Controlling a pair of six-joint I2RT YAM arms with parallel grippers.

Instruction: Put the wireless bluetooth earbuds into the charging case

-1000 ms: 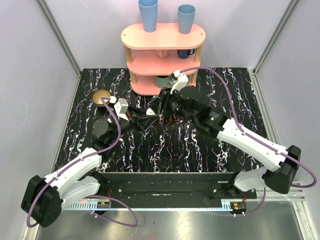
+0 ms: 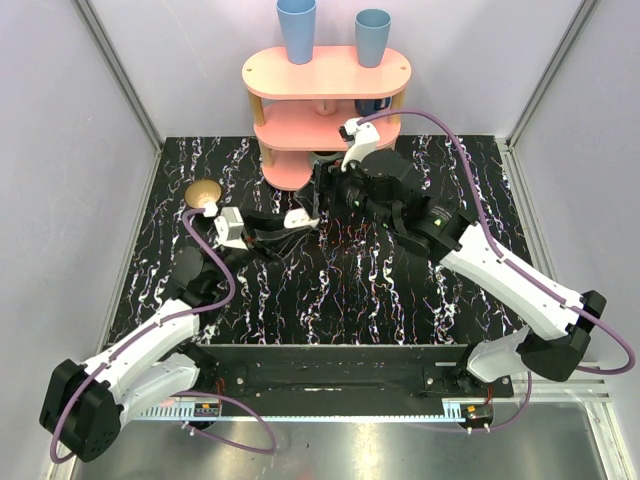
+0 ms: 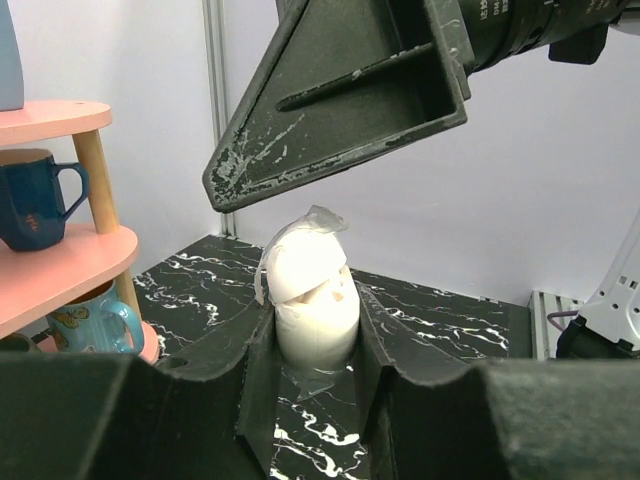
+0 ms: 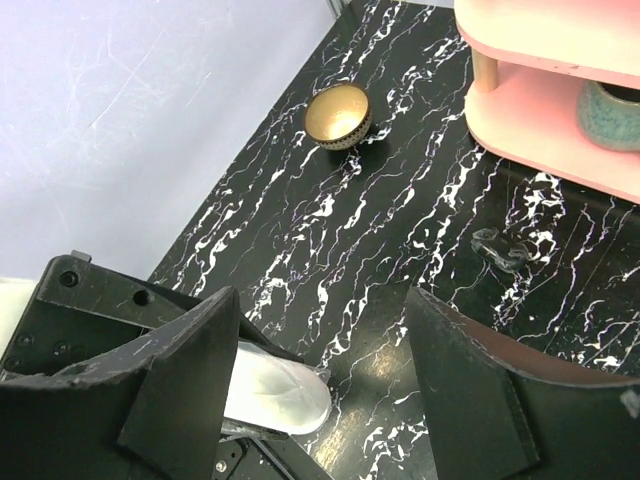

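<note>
The small white charging case (image 3: 318, 325) is pinched upright between the fingers of my left gripper; a seam crosses it, and clear film clings to its top. From above, the case (image 2: 298, 217) shows over the middle of the table. One of the right gripper's dark fingers (image 3: 340, 120) hangs just above the case in the left wrist view. My right gripper is parted, with nothing held between its fingers; the case (image 4: 290, 392) shows beside its left finger. No earbud can be made out, and I cannot tell whether the lid is raised.
A small clear object (image 4: 500, 250) lies on the black marbled table. A golden bowl (image 2: 203, 193) stands at the back left. The pink shelf (image 2: 327, 72), with cups and mugs, rises at the back, near the right gripper. The front of the table is clear.
The right gripper has moved slightly toward the shelf, uncovering more of the case in the top view. My left gripper has shifted a little, still with the case in it.
</note>
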